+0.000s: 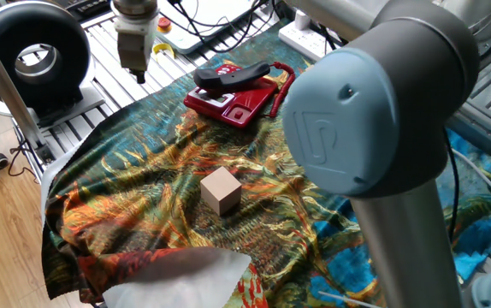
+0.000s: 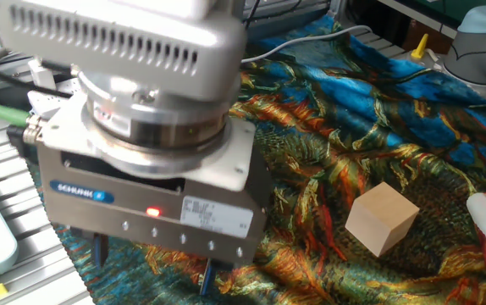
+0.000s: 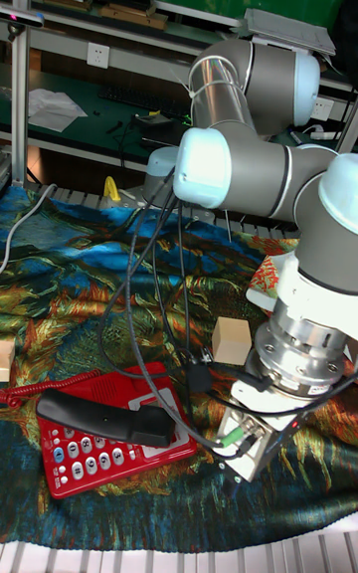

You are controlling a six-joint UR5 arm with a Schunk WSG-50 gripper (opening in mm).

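Note:
My gripper (image 2: 153, 276) hangs above the cloth with its two dark fingers spread apart and nothing seen between them. In exterior view 1 it is edge-on at the top left, the gripper (image 1: 139, 79) standing left of a red telephone (image 1: 244, 109). A black handset (image 1: 228, 78) lies across the telephone, and a coiled red cord (image 1: 280, 96) runs along its right side. Nearer the middle of the cloth rests a plain wooden cube (image 1: 221, 190); exterior view 2 has the cube (image 2: 382, 219) to the right of the gripper, well apart from it.
A patterned cloth (image 1: 143, 162) covers the slatted table. Another wooden block (image 3: 6, 360) shows at the left edge of exterior view 3. A pale folded piece of cloth (image 1: 181, 281) lies at the front. Cables (image 3: 132, 307) dangle from the arm in front of the telephone.

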